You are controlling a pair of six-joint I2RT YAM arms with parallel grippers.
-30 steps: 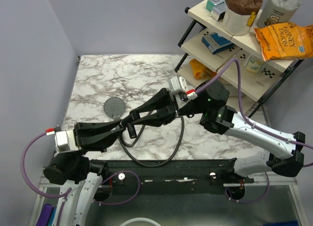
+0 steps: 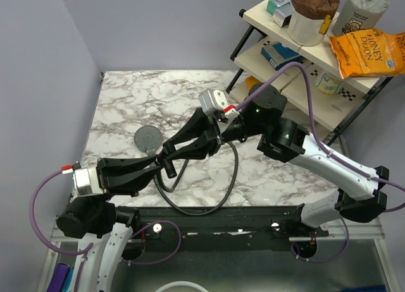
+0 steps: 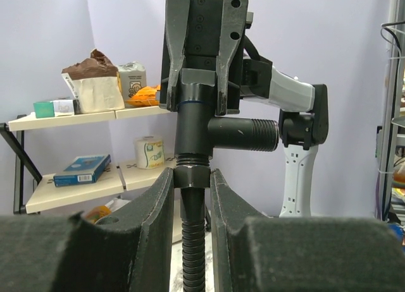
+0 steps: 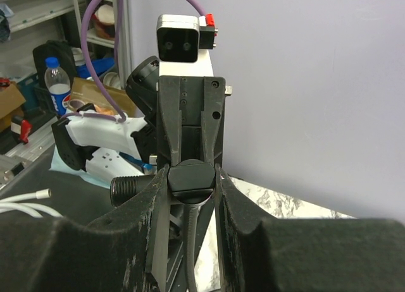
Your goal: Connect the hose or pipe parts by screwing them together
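Note:
At the centre of the top view my two grippers meet on a black threaded fitting [image 2: 169, 165] with a side branch [image 3: 243, 133]. My left gripper is closed round a ring at the lower part of the fitting, a ribbed hose [image 3: 193, 257] below it. My right gripper is closed round the fitting's cap, the hose showing beneath. Behind them the hose [image 2: 209, 206] loops across the marble counter. A round grey shower head [image 2: 148, 138] lies on the counter at the left.
A shelf rack [image 2: 304, 55] with bags and boxes stands at the back right. Walls border the left and back. The counter's far left part [image 2: 126, 96] is clear. Below the front edge is a dark recess with a white hose [image 2: 180, 285].
My right arm and gripper have shifted slightly left and toward the back in the top view. My left gripper has barely moved.

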